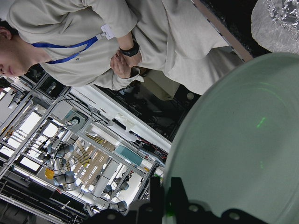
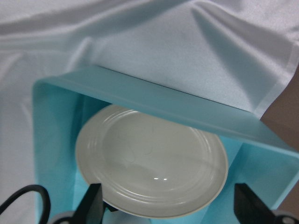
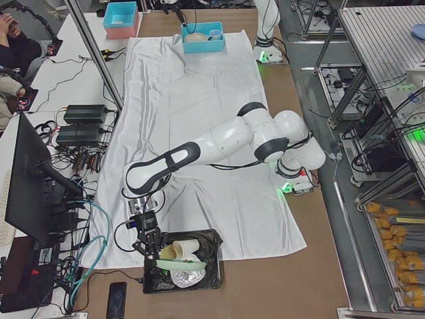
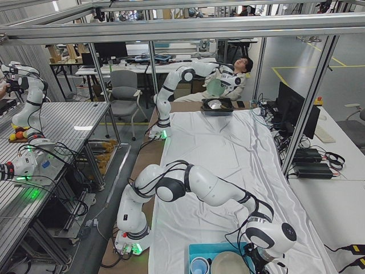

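In the left wrist view a pale green plate (image 1: 233, 130) stands tilted, its rim in my left gripper, which is shut on it over the black tray (image 3: 149, 282). The tray holds a foil-covered item (image 3: 187, 279), a cream cylinder and something yellow. At the other end, in the right wrist view, an off-white plate (image 2: 149, 158) lies inside a light blue bin (image 2: 56, 116) beside a cup (image 4: 198, 265). My right gripper is open above that bin, its fingertips at the plate's near side.
A white cloth (image 3: 192, 86) covers the table between bin and tray, mostly clear. A phone (image 3: 116, 299) lies left of the tray. A monitor (image 3: 26, 179) and cables line one side; a seated person (image 4: 239, 80) is behind the tray.
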